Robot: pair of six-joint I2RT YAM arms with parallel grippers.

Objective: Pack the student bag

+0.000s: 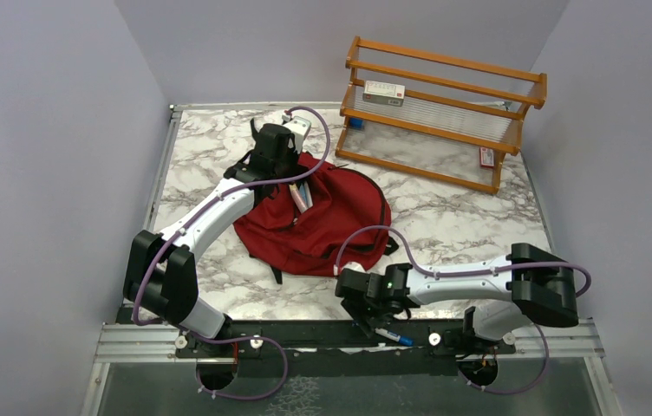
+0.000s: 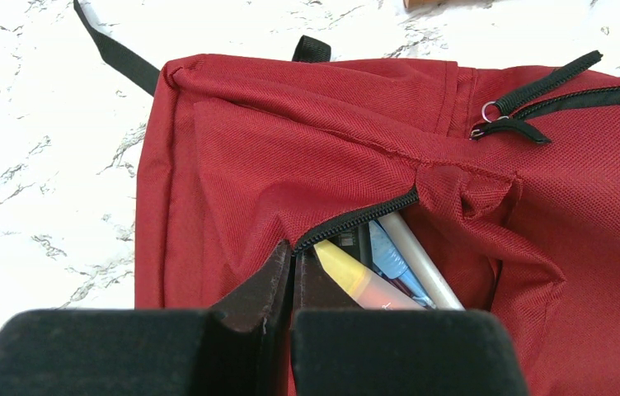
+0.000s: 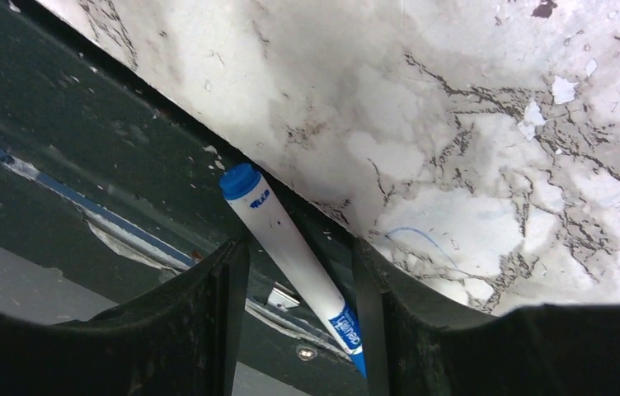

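Note:
The red bag lies on the marble table, an open pocket showing a yellow pen, a blue item and a white barrel. My left gripper is shut at the zipper edge of that pocket; whether fabric is caught is unclear. A white marker with blue cap lies in the dark channel along the table's front edge. My right gripper is part open over it, a finger either side of the marker.
A wooden shelf stands at the back right, holding a white box and a red box. Bare marble shows right of the bag. The front channel borders the table.

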